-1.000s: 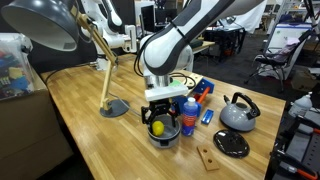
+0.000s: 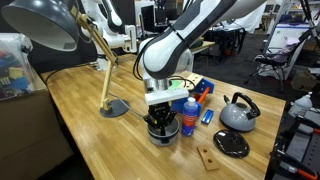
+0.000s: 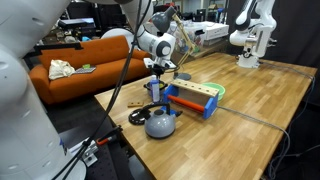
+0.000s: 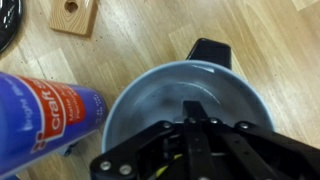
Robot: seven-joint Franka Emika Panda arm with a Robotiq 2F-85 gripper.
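A grey pot with a black handle stands on the wooden table, beside a blue bottle with an orange label. My gripper points down into the pot, its fingers inside the rim. Only small yellow patches of something show among the black gripper parts in the wrist view; most of it is hidden. How the fingers stand around the yellow thing cannot be made out.
The blue bottle is close against the pot's right side. A grey kettle, a black round plate and a wooden block lie farther right. Bare table spreads to the left.
My gripper has come down deeper into the pot. The yellow thing, plain in exterior view 1 before, is now hidden there behind the fingers and rim.
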